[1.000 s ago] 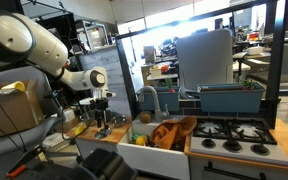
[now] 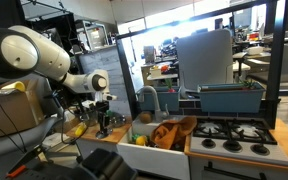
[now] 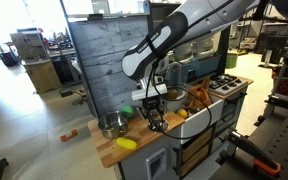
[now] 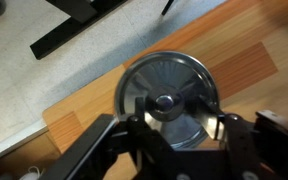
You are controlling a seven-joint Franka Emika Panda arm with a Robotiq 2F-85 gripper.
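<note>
A round, shiny metal lid (image 4: pixel 177 84) with a small knob (image 4: pixel 165 102) in its middle lies on the wooden counter. Low over it in the wrist view is my gripper, pointing down, its dark fingers apart on either side of the knob. Whether they touch the knob is hard to tell. Exterior view 2 has the gripper (image 3: pixel 155 115) right above the lid (image 3: pixel 158 126). From exterior view 1 the gripper (image 2: pixel 102 118) is small, and it partly covers the lid.
A metal pot (image 3: pixel 112 124) and a yellow object (image 3: pixel 126 143) stand near the lid, with something green (image 3: pixel 127 112) behind. A sink (image 2: pixel 152 158) holding an orange-brown cloth (image 2: pixel 165 135) lies to one side, then a stove (image 2: pixel 236 137). A wall rises behind the counter.
My gripper has come down toward the lid and shifted slightly to the right in exterior view 1. The sink contents and stove look unchanged.
</note>
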